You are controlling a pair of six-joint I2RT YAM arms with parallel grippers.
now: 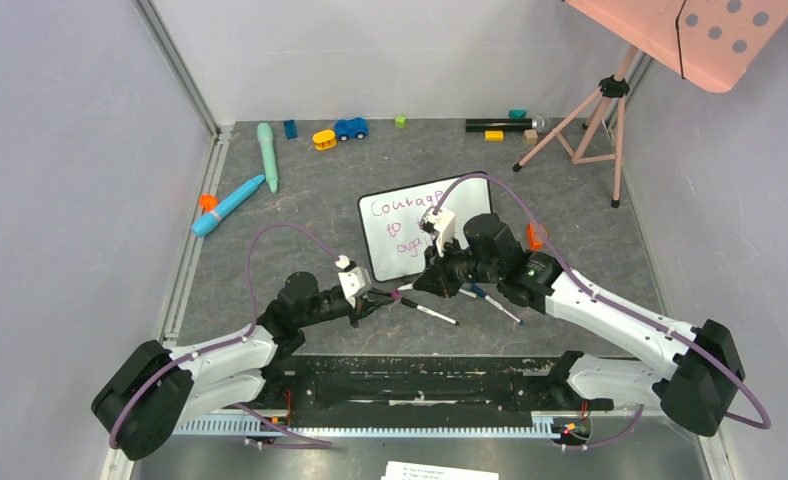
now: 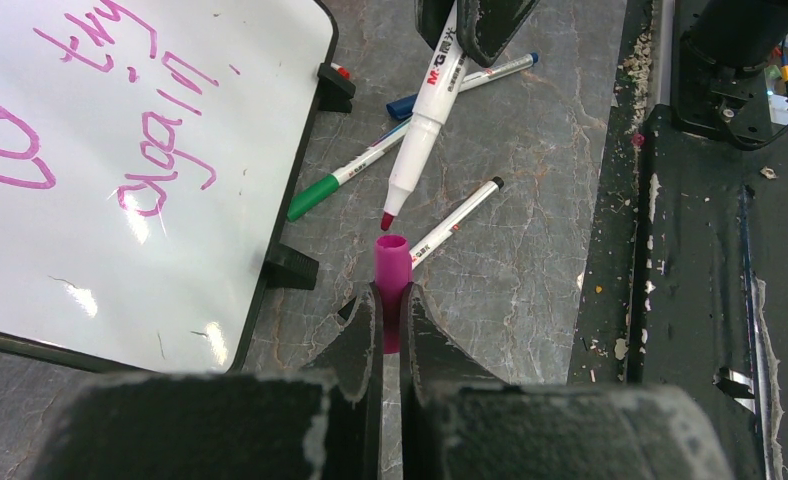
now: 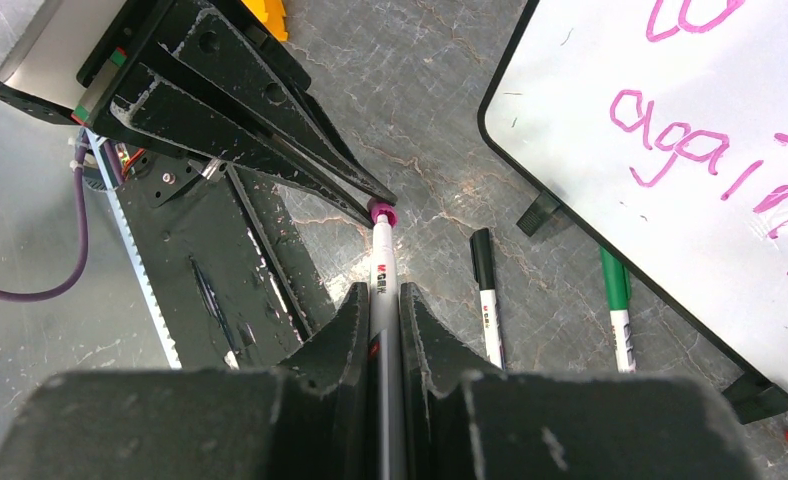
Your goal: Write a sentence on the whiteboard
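Observation:
The whiteboard lies on the table with pink handwriting across it, including "again". In the left wrist view, my left gripper is shut on a magenta marker cap, its open end facing outward. My right gripper is shut on a white marker, with its tip pointing at that cap. From the left wrist view, the dark reddish tip looks just off the cap's mouth, uncovered. In the right wrist view tip and cap overlap, so depth there is hard to judge.
A black-capped marker and a green-capped marker lie beside the board, with a blue-capped marker near them. Toys and a black microphone line the back. A pink tripod stands back right.

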